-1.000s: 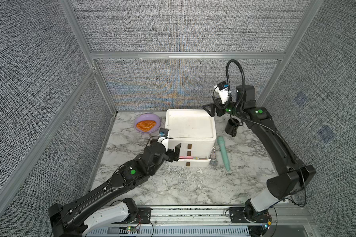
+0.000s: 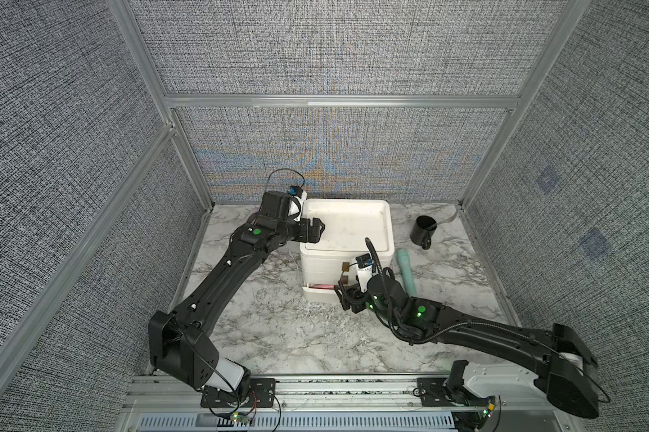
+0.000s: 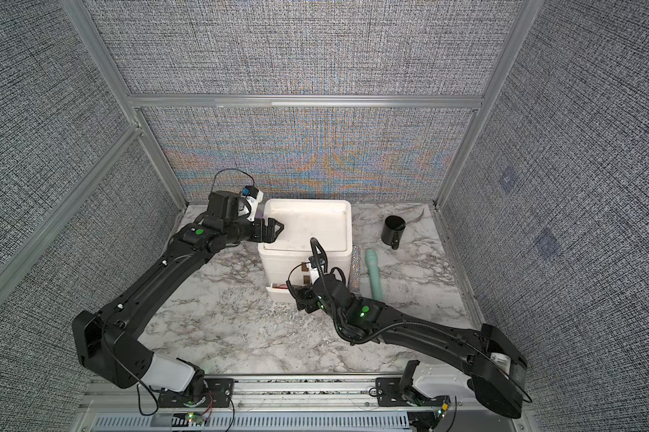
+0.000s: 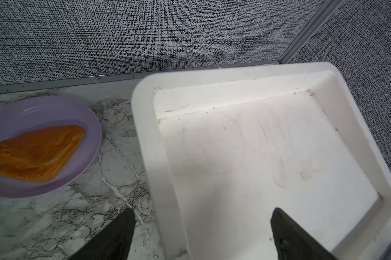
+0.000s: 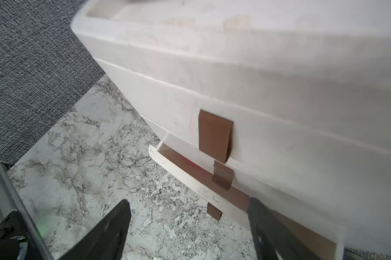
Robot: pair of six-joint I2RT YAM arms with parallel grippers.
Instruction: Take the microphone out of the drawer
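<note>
The white drawer unit point(image 2: 347, 229) stands at the table's middle back. Its lowest drawer point(image 2: 317, 295) is pulled out a little at the front, with something pink point(image 2: 323, 286) showing inside. A teal microphone point(image 2: 406, 272) lies on the table to the unit's right. Between them lies a glittery, microphone-like item point(image 3: 355, 266), partly hidden. My right gripper is at the drawer's front, fingers apart and nothing held between them; brown pull tabs point(image 5: 214, 211) are near. Over the unit's left rim hangs my left gripper, open and empty.
A black mug point(image 2: 423, 230) stands at the back right. Left of the unit, a purple plate point(image 4: 84, 151) holds an orange pastry-like item point(image 4: 43, 151). The marble table in front of the drawer point(image 2: 288, 338) is clear.
My right gripper has come from the back right down to the drawer's front. The left one has moved from the unit's front left back to its left rim, and now hides the plate.
</note>
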